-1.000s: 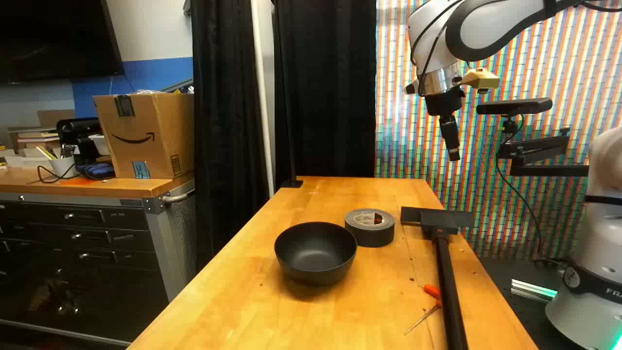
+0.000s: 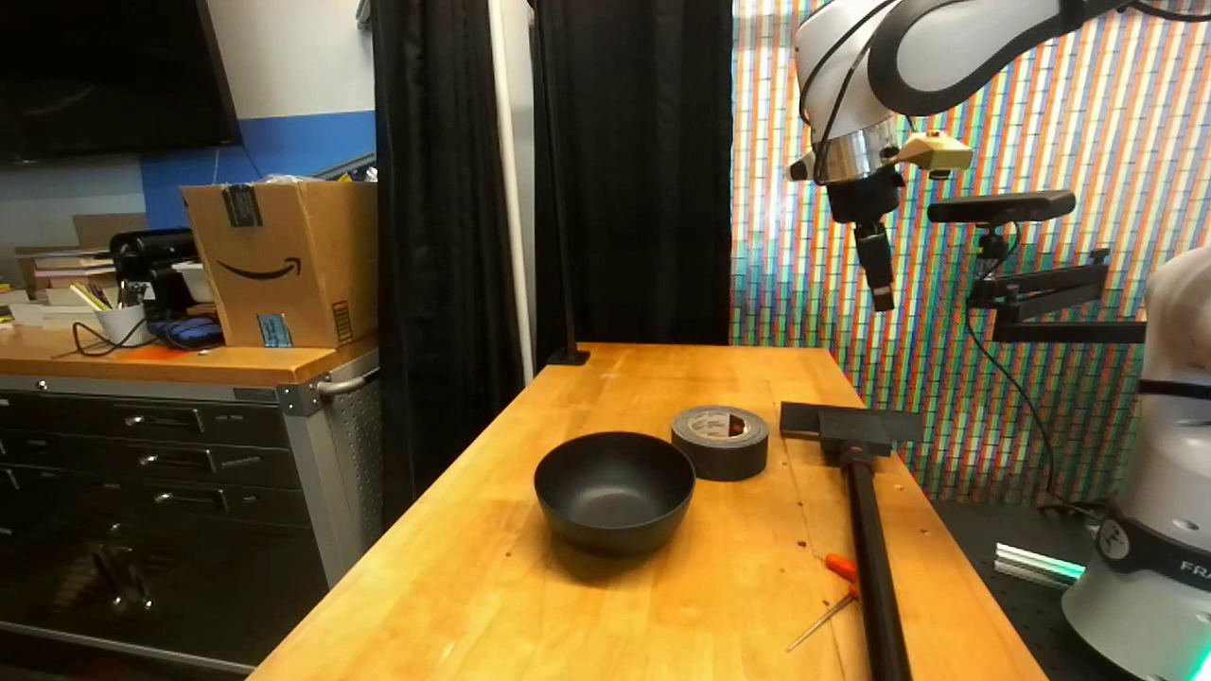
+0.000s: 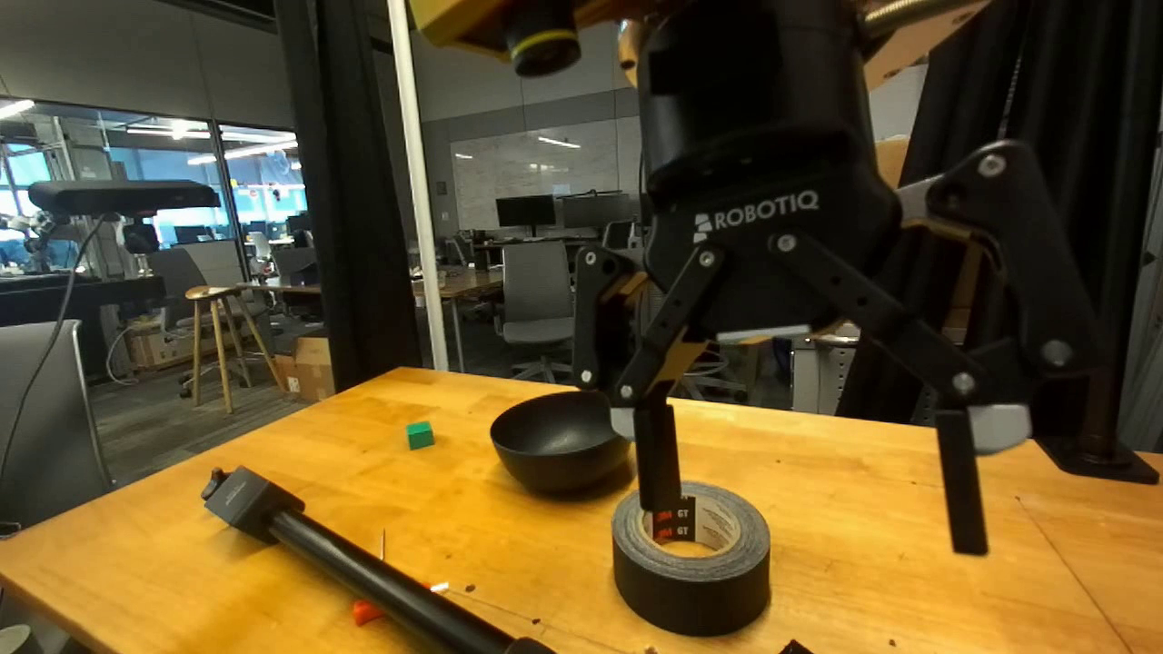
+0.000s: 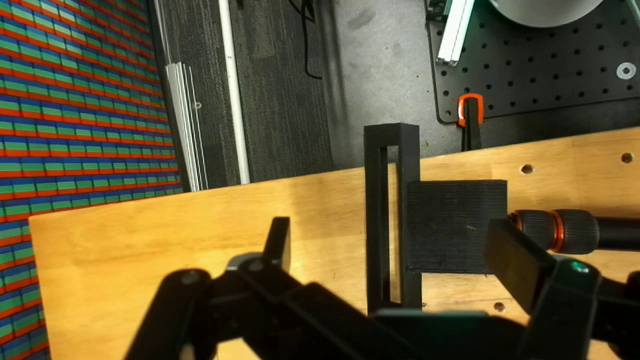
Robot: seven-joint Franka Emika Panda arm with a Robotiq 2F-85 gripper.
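My gripper hangs high above the far end of the table, its two fingers spread wide with nothing between them. In the wrist view the open gripper looks down on a black slotted bracket fixed to a ribbed block on a black pole. On the table in exterior view 1 are a black bowl that looks empty, a roll of dark tape right behind it, and an orange-handled screwdriver. A small green cube lies left of the bowl in exterior view 2.
The black pole runs along the table's right side, beside the screwdriver. A camera on a black arm stands off the table's right edge. Bare wood lies open left of the bowl.
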